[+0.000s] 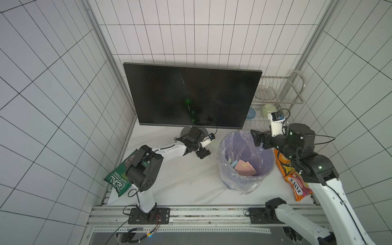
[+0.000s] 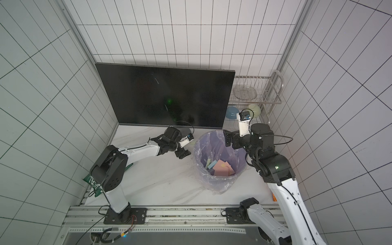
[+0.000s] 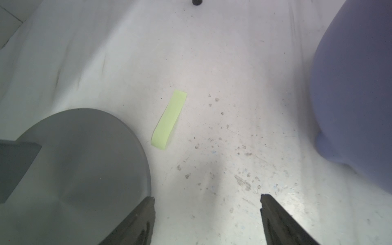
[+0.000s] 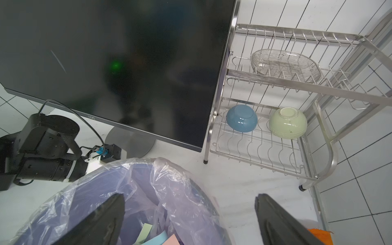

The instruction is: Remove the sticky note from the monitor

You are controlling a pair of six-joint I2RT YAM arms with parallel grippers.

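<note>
The black monitor (image 1: 192,96) stands at the back with no sticky note showing on its screen. In the left wrist view a light green sticky note strip (image 3: 168,119) lies on the table, just beside the round monitor base (image 3: 94,163). My left gripper is open over the table, its fingers apart with bare surface between them; the strip lies ahead of the fingertips, not touching them. Over the back right of the lined bin (image 1: 228,163) hangs my right gripper, open and empty. Pink, blue and green notes (image 1: 245,167) lie inside the bin.
A wire rack (image 4: 265,81) with a glass dish and two bowls stands right of the monitor. Orange snack bags (image 1: 294,177) lie right of the bin, and a green bag (image 1: 119,177) lies at the left. Front-middle table is clear.
</note>
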